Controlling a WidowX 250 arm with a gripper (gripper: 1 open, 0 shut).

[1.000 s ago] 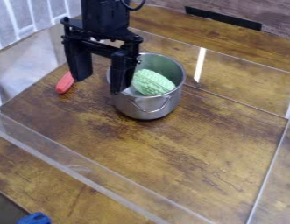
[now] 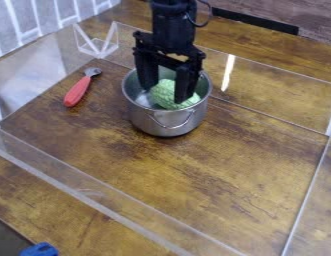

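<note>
My black gripper [image 2: 167,70] is open, its fingers hanging over the back part of a metal pot [image 2: 162,118]. Inside the pot is a pale green ridged object [image 2: 179,95], partly hidden behind the fingers; whether they touch it I cannot tell.
A red-handled utensil [image 2: 78,89] lies left of the pot on the wooden table [image 2: 221,185]. A thin white strip [image 2: 228,71] is right of the pot. A blue object [image 2: 38,249] is at the bottom left corner. The table's front and right are otherwise clear.
My gripper has moved back and to the right, from in front and left of the pot to over its back part. The pot appears in about the same place.
</note>
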